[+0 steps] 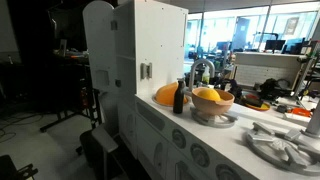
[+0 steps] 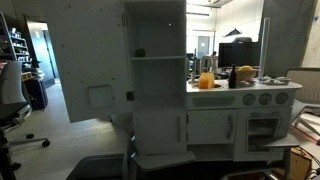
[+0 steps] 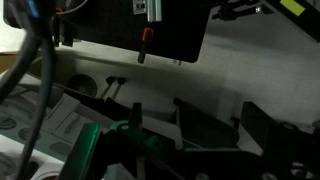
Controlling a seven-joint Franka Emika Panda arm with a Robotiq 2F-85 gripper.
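Note:
In the wrist view my gripper stands open, its two dark fingers wide apart, with nothing visible between them. It hangs over dim floor; in the exterior views I cannot pick it out clearly. The white toy kitchen carries an orange item, a dark bottle and a tan bowl with something yellow in it. Its tall cabinet has the upper door swung open. A small dark object sits on an upper shelf.
A grey pan-like item lies at the counter's near end. Low on the kitchen front, a door hangs folded down. Dark chair-like shapes stand on the floor before it. The wrist view also holds a dark panel and cables.

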